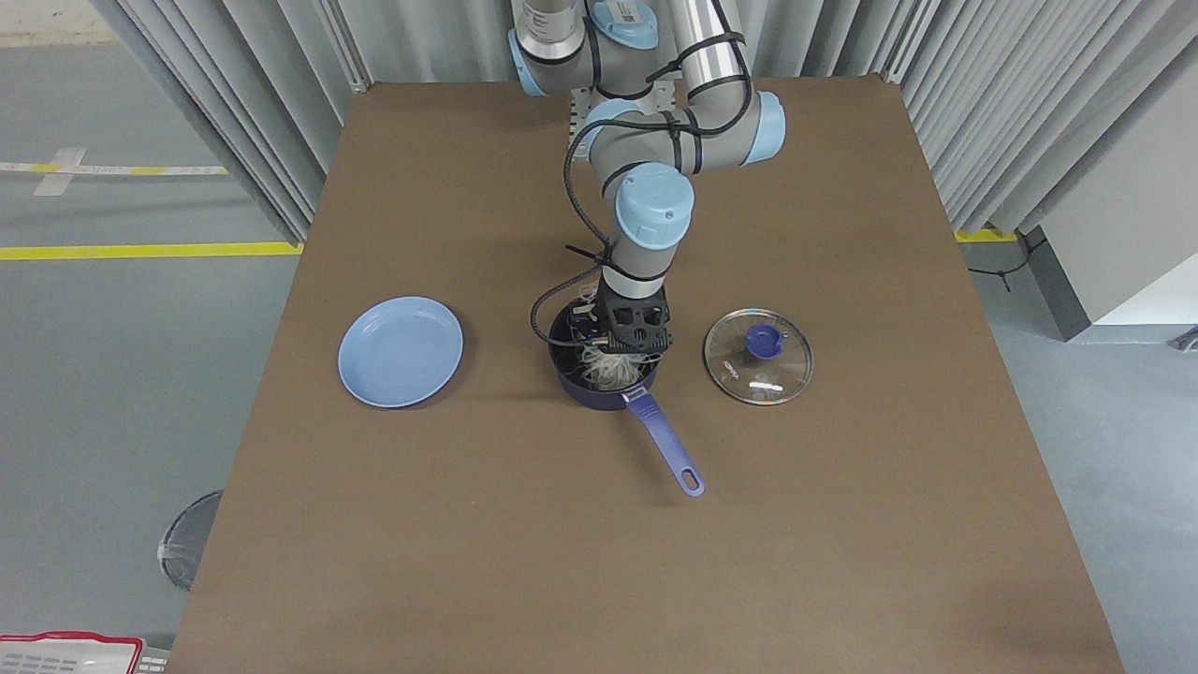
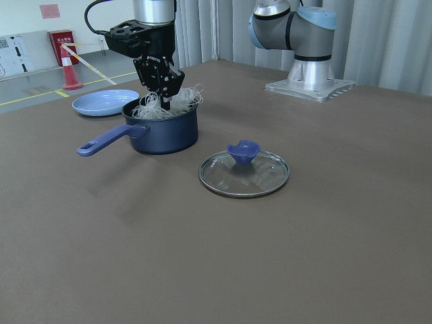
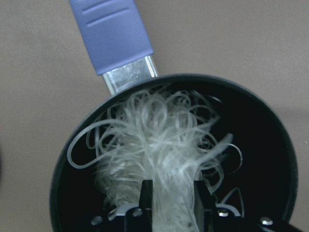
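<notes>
A dark blue pot (image 1: 581,389) with a long blue handle (image 1: 664,442) stands mid-table, holding white stringy noodles (image 2: 186,100). My gripper is down inside the pot among them; in the wrist view white strands fill the space between its fingers, though whether it has closed on them is unclear. A light blue plate (image 1: 399,352) lies to the pot's left in the front view, empty. A glass lid (image 1: 743,371) with a blue knob (image 1: 764,341) lies to its right.
The brown table (image 1: 629,573) is clear around these things, with wide free room at the front. The robot's base (image 2: 311,88) stands at the back edge.
</notes>
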